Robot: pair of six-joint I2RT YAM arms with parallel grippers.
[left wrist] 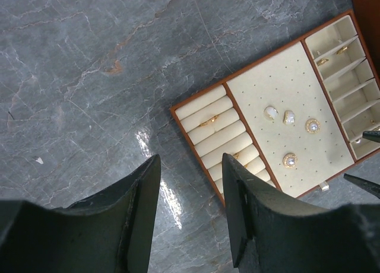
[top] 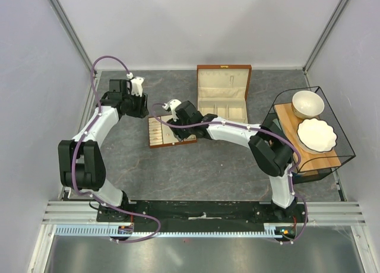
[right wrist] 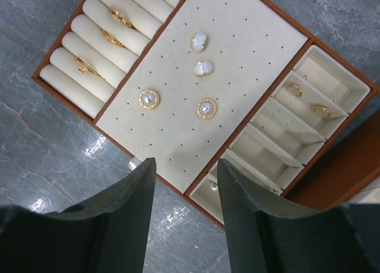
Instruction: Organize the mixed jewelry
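Note:
A jewelry tray point(top: 155, 130) lies on the marble top. Its ring rolls point(right wrist: 107, 53) hold gold rings, its pinboard point(right wrist: 172, 136) carries two pearl studs and two white pieces, and its divided compartments point(right wrist: 281, 124) hold gold pieces and small items. My right gripper hangs open over the tray, nothing between its fingers. My left gripper is at the tray's left, above and apart from it, fingers parted and empty.
An open cream-lined box point(top: 221, 83) stands behind the tray. A rack point(top: 338, 158) with a bowl point(top: 307, 101) and plate point(top: 316, 132) is at the right. The front and left of the top are clear.

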